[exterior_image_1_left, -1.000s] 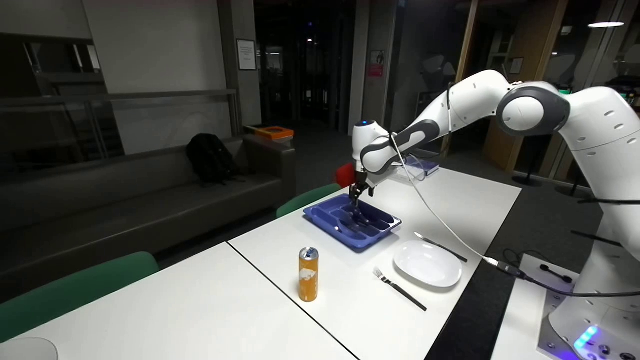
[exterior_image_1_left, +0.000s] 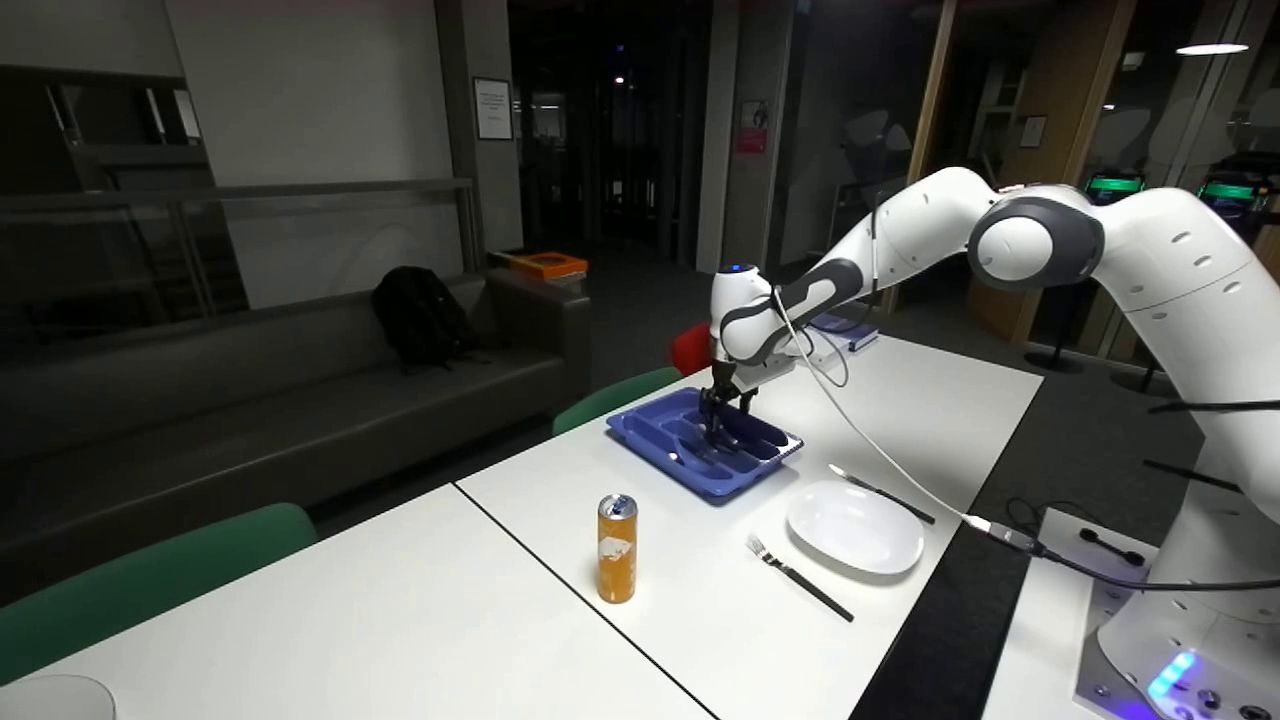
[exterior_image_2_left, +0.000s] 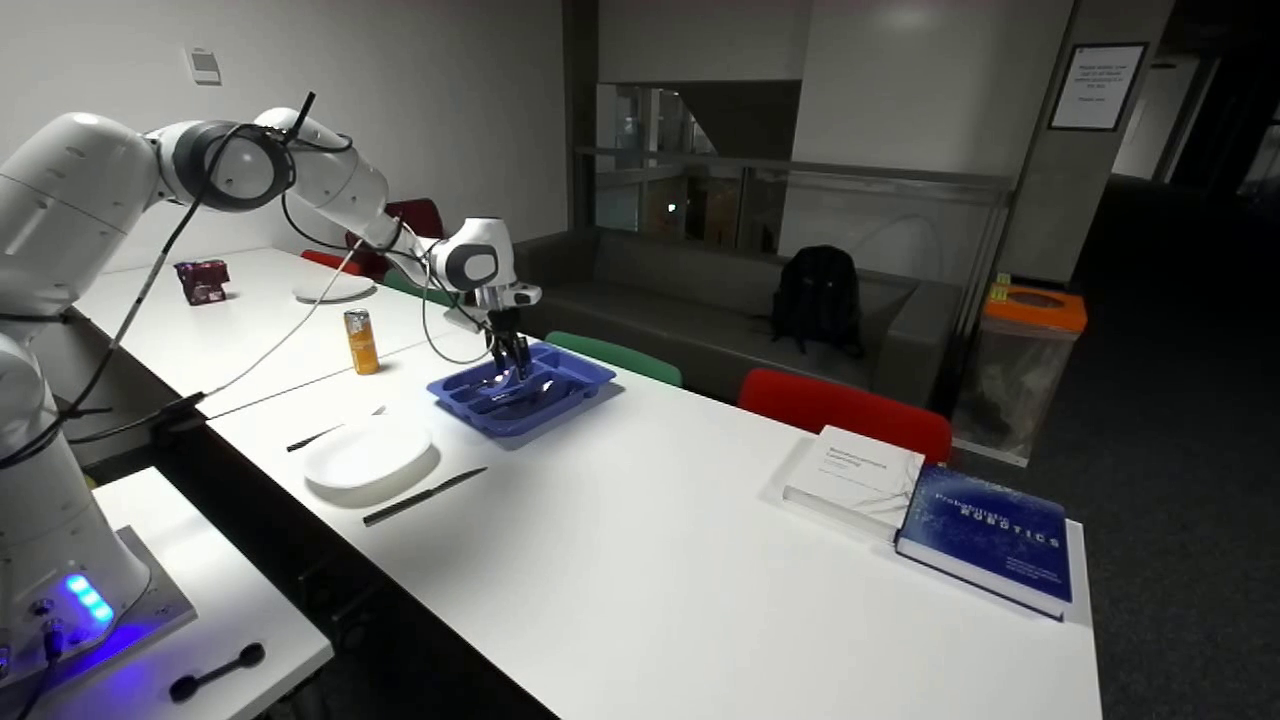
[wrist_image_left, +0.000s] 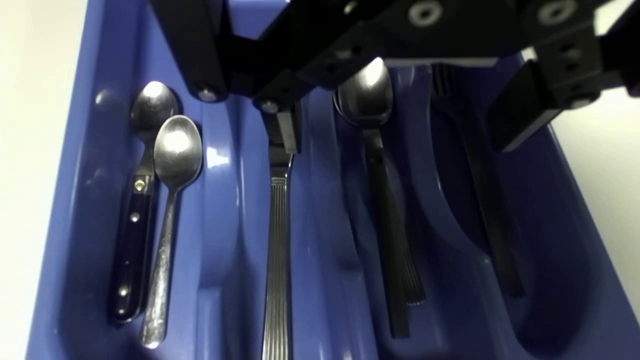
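My gripper stands open over the blue cutlery tray (wrist_image_left: 327, 180), its two fingers (wrist_image_left: 289, 129) wide apart. Between and below them lies a dark-handled spoon (wrist_image_left: 367, 99) in a middle compartment, over another metal handle. The left finger hangs over the upper part of a ribbed metal utensil (wrist_image_left: 277, 240), partly hiding it. Near the right finger, a black fork (wrist_image_left: 477, 168) rests in the outer compartment. Two small spoons, one metal (wrist_image_left: 178, 150) and one dark-handled (wrist_image_left: 133, 240), lie at the left. Whether the fingers touch anything is unclear.
On the table are a white plate (exterior_image_1_left: 855, 528), a fork (exterior_image_1_left: 801, 578) and a knife (exterior_image_1_left: 882, 493) beside it, and an orange can (exterior_image_1_left: 617, 550). Two books (exterior_image_2_left: 984, 518) lie at the far end. Much of the table between tray and books is clear.
The arm has come down and slightly toward the robot's base, bringing my gripper lower into the tray. The plate, can and loose cutlery have stayed put.
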